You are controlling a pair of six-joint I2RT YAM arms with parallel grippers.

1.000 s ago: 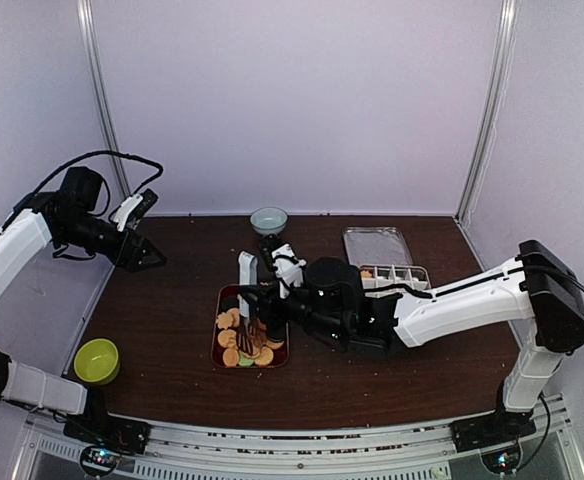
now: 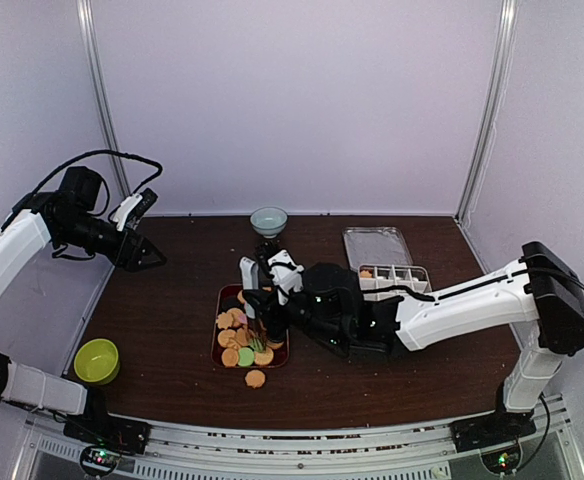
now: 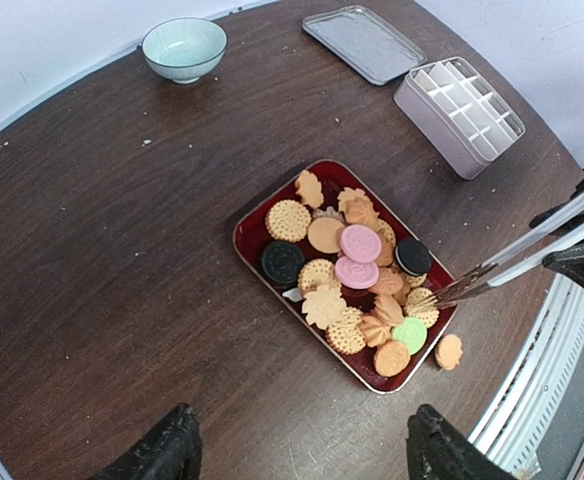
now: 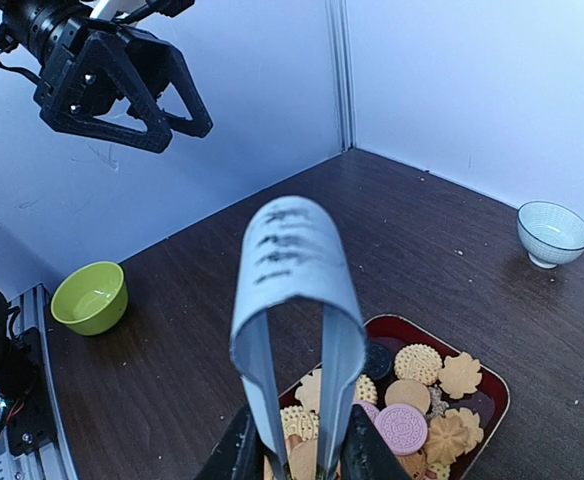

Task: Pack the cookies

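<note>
A red tray point(image 3: 262, 260) holds assorted cookies, among them pink cookies point(image 3: 360, 243), black ones and a green cookie point(image 3: 409, 335). One loose cookie point(image 3: 448, 352) lies outside its near edge. My right gripper is shut on white-handled tongs point(image 4: 287, 260), whose metal tips reach into the tray's cookies. My left gripper point(image 2: 147, 255) hangs over the left of the table, apart from the tray, its fingers apart with nothing between them.
A compartmented white box point(image 3: 432, 120) and a metal tray point(image 3: 362, 45) are at back right. A pale bowl point(image 2: 269, 220) stands at the back, a yellow bowl point(image 2: 96, 362) at front left. The left table area is otherwise clear.
My right gripper and the tongs have shifted slightly. The loose cookie in front of the red tray now shows outside it. The left arm is still.
</note>
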